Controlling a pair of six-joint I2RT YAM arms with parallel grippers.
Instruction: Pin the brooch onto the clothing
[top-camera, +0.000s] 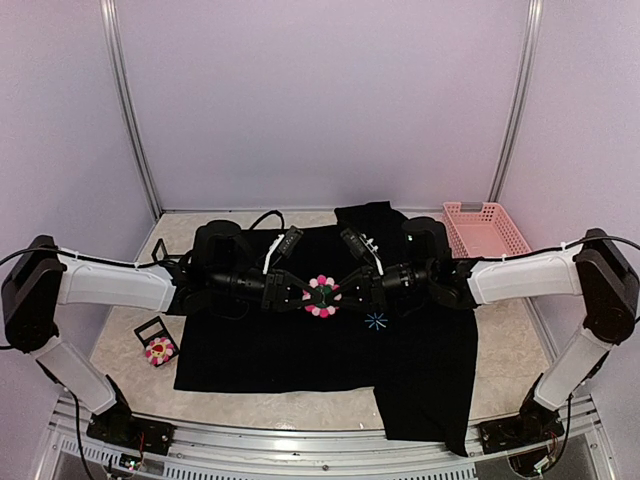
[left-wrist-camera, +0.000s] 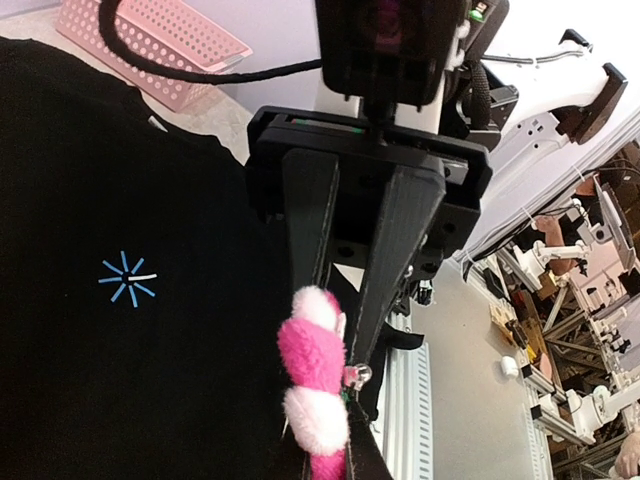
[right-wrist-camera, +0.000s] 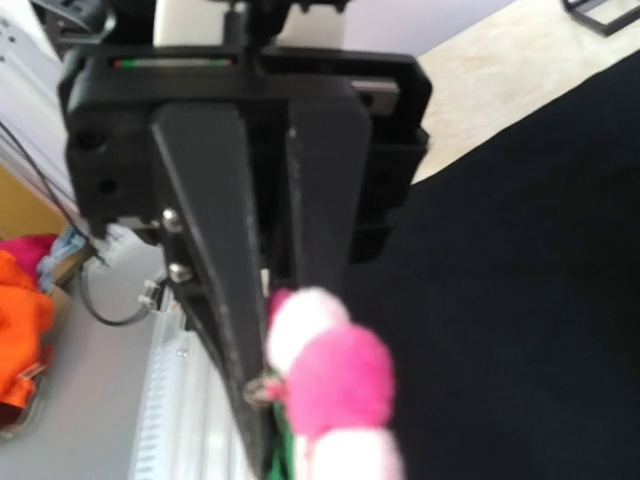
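The brooch (top-camera: 322, 311), a plush flower with pink and white petals and a dark green centre, is held up over the black clothing (top-camera: 270, 360). My left gripper (top-camera: 304, 295) is shut on its left edge. From the right, my right gripper (top-camera: 346, 292) reaches the opposite edge, its fingers (left-wrist-camera: 405, 235) parted with a narrow gap. The brooch's edge partly hides their tips; no firm grip shows. A small clear and pink piece (left-wrist-camera: 356, 376) juts from the brooch's side in the left wrist view. The pin cannot be made out.
A blue ray-shaped mark (top-camera: 375, 321) is on the clothing, right of the brooch. Another flower (top-camera: 160, 350) lies by a black frame (top-camera: 152, 328) at the left. The pink basket (top-camera: 487, 232) stands back right. Both grippers are very close together.
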